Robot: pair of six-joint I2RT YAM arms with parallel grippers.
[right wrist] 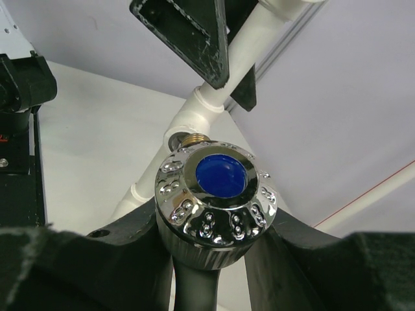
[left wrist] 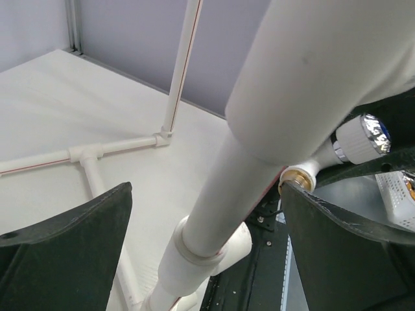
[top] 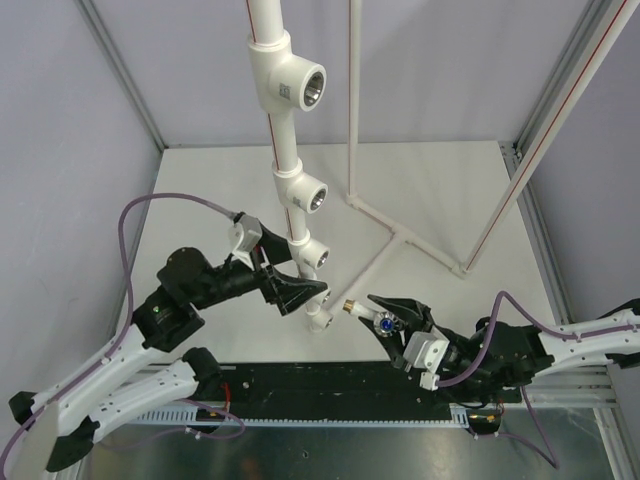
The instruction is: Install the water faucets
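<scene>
The vertical white pipe (top: 282, 140) carries several tee sockets (top: 300, 190) facing right. My left gripper (top: 287, 267) is open around the pipe at a lower section; in the left wrist view the pipe (left wrist: 214, 201) stands between its fingers. My right gripper (top: 386, 322) is shut on a faucet (top: 362, 310), white with a chrome, blue-centred cap (right wrist: 214, 201) and a brass threaded end pointing left toward the lower sockets. In the top view that end sits apart from the pipe, to its right. In the right wrist view it overlaps a socket, and contact cannot be judged.
A thin white pipe frame (top: 400, 238) lies on the pale board (top: 200, 170), with uprights at the back and right. Walls close in both sides. A dark rail (top: 310, 385) runs along the front edge.
</scene>
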